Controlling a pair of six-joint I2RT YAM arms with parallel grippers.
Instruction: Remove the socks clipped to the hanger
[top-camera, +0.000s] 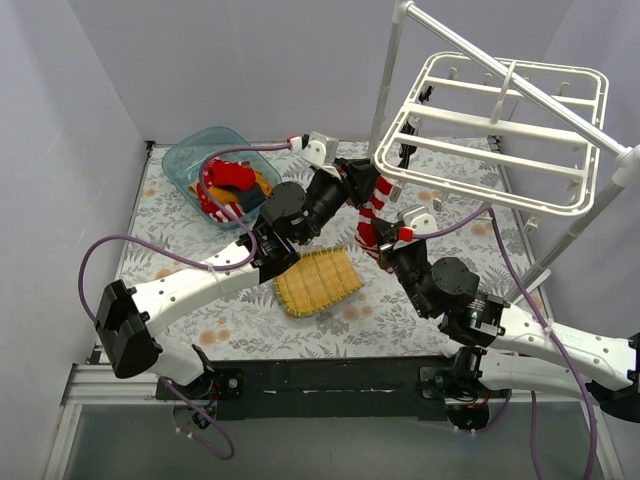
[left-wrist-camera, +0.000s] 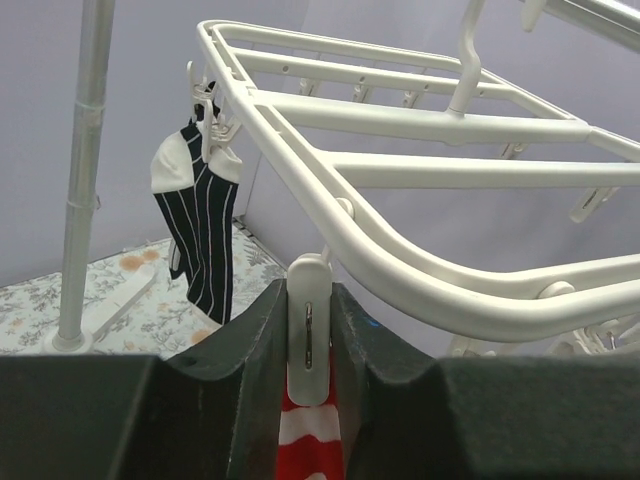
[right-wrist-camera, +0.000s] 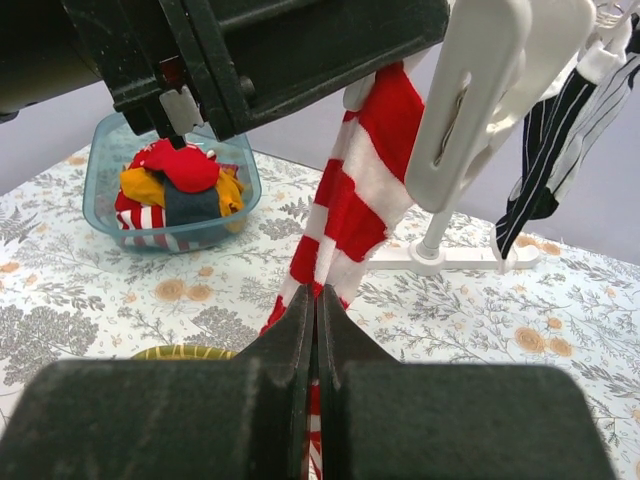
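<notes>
A red-and-white striped sock (right-wrist-camera: 350, 190) hangs from a white clip (left-wrist-camera: 309, 330) at the hanger's near edge. My left gripper is shut on that clip, its dark fingers on either side. Lower down, my right gripper is shut on the sock, whose cloth gathers into folds at the fingertips and shows again below between the fingers. The white hanger (top-camera: 490, 130) spreads over the right side. On its far edge, a black-and-white striped sock (left-wrist-camera: 205, 215) hangs from another clip (left-wrist-camera: 213, 130).
A clear bluish bin (top-camera: 180, 165) holding red, yellow and striped socks stands at the back left. On the patterned table (top-camera: 260, 335) lies a yellow woven mat (top-camera: 318, 282). The stand's pole (left-wrist-camera: 85, 180) rises beside the hanger.
</notes>
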